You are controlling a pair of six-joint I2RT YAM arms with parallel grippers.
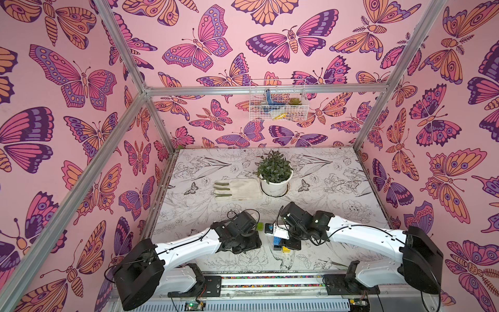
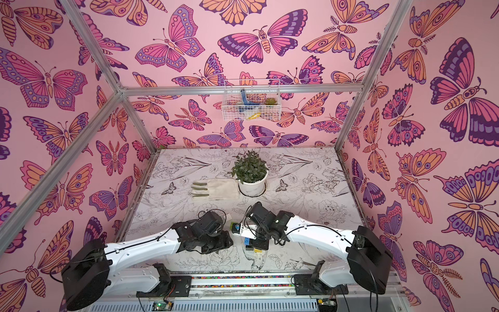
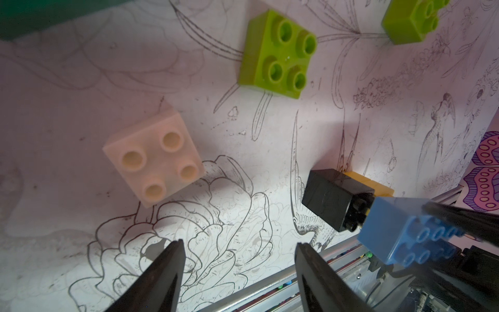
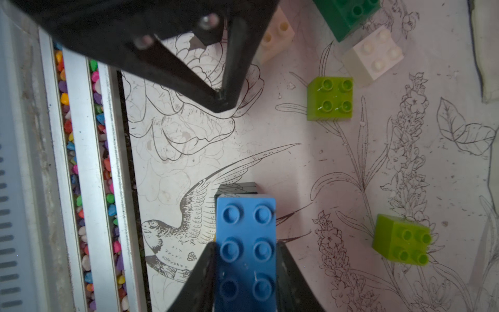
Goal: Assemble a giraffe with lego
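Note:
My right gripper is shut on a blue brick (image 4: 246,218), held just above a black brick (image 3: 327,200) that has a yellow brick (image 3: 370,182) behind it. My left gripper is open and empty over the table. Loose on the table lie a light pink brick (image 3: 153,158), two light green bricks (image 4: 330,98) (image 4: 396,239), a white brick (image 4: 371,54) and a dark green brick (image 4: 345,13).
A potted plant (image 1: 274,174) and a cloth glove (image 1: 236,189) lie farther back. Metal rails with coloured pebbles (image 4: 106,130) run along the front edge. The table's sides are clear.

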